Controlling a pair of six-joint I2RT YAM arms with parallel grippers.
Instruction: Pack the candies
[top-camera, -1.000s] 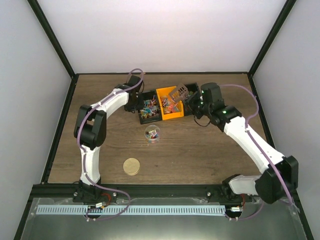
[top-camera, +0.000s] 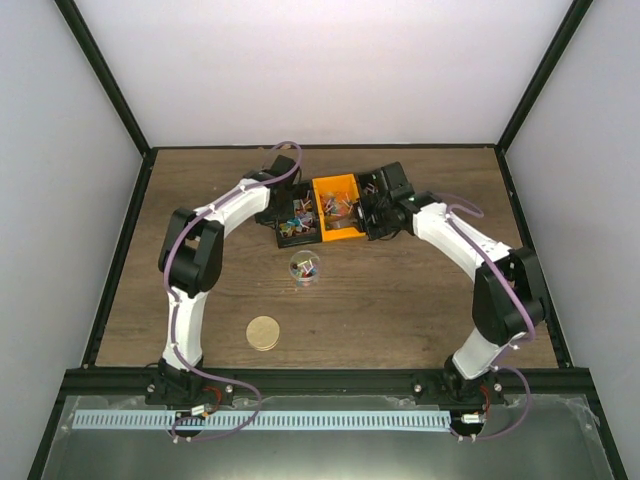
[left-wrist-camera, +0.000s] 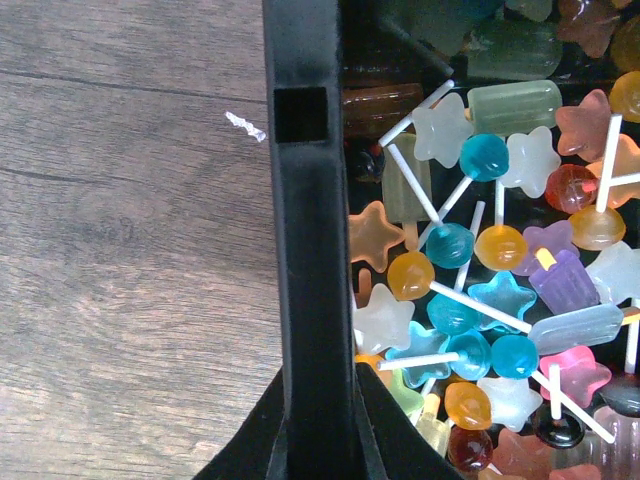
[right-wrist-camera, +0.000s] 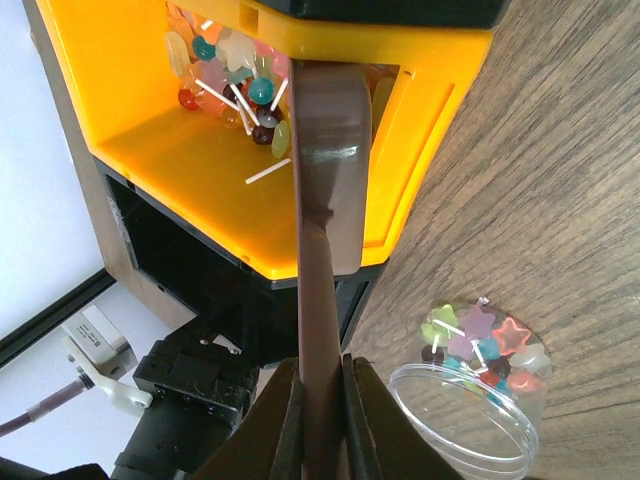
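Observation:
My left gripper is shut on the near wall of the black candy bin (left-wrist-camera: 310, 220), whose rim runs up between its fingers. Candies (left-wrist-camera: 505, 245) shaped like stars, lollipops and popsicles fill that bin. In the right wrist view, my right gripper is shut on the handle of a brown scoop (right-wrist-camera: 335, 170). The scoop's head reaches down into the orange bin (right-wrist-camera: 165, 160), near its front wall; candies (right-wrist-camera: 240, 85) lie beyond it. A clear round jar (right-wrist-camera: 465, 410) with several candies inside stands open on the table. What the scoop carries is hidden.
A round wooden lid (top-camera: 263, 333) lies on the table toward the front left. The bins stand side by side, with another black bin (top-camera: 368, 185) right of the orange one, partly under my right arm. The table's front middle is clear.
My right arm has swung leftward and lowered the scoop into the orange bin, its head dropping from view above. The left arm has shifted slightly right.

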